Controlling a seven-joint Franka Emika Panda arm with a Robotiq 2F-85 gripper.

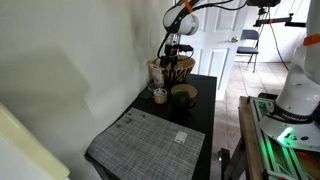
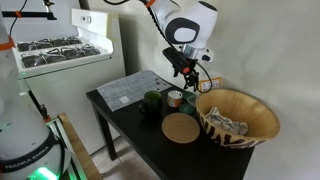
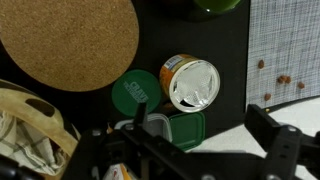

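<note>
My gripper is open, with its two dark fingers spread wide and nothing held between them. In the wrist view a can (image 3: 190,83) with an orange label and a pale top stands ahead of the fingertips, apart from them. Beside it lie a round green lid (image 3: 135,92) and a green container (image 3: 187,129), partly covered by a finger. From outside, the gripper (image 2: 183,68) hangs well above the table, over the area of the can (image 2: 175,98) and near the wooden bowl.
The wooden bowl holds a whitish cloth (image 2: 225,122). A round cork mat (image 2: 181,127) and a dark green mug (image 2: 152,103) occupy the black table. Small brown bits lie on the grey woven placemat (image 3: 285,50). A white wall (image 1: 70,60) runs along one side.
</note>
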